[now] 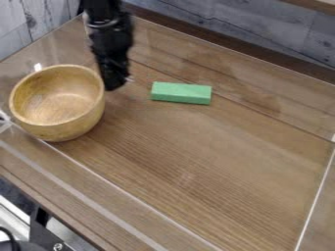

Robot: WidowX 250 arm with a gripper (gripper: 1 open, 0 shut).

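My gripper (102,69) is a blurred dark shape at the upper left, just above the rim of a tan wooden bowl (53,123). Whether it is open or shut cannot be made out. A green rectangular block (181,92) lies flat on the wooden table (216,176), to the right of the gripper and the bowl, apart from both.
The table's left edge runs along the lower left, with dark floor and cables beyond it. The middle, right and front of the table are clear.
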